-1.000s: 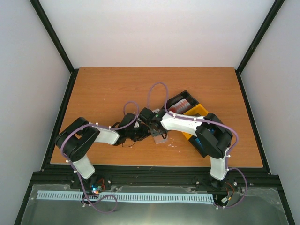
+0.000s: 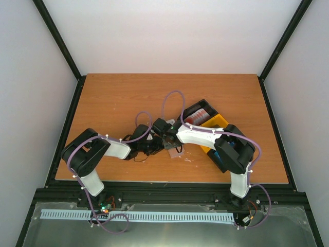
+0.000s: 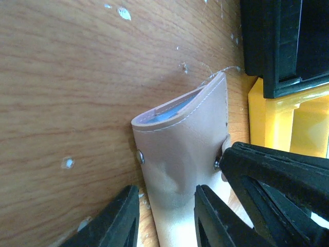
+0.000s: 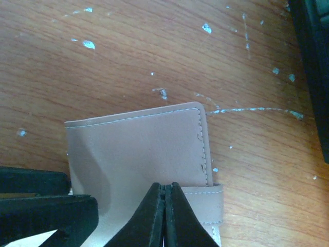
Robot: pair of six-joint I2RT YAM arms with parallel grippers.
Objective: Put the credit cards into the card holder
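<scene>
The beige leather card holder (image 3: pixel 180 159) lies on the table at the centre, its top slightly open in the left wrist view, with something blue inside. My left gripper is low at its near part; whether its fingers pinch the holder is unclear. My right gripper is shut over the holder, nothing visible between its tips; in the right wrist view the holder (image 4: pixel 133 154) shows its stitched edge and strap. From above, both grippers crowd over the holder and largely hide it.
A black and yellow compartment box (image 2: pixel 213 121) stands right of the holder, close to both grippers, partly under the right arm. The table (image 2: pixel 118 92) is clear at the back and left.
</scene>
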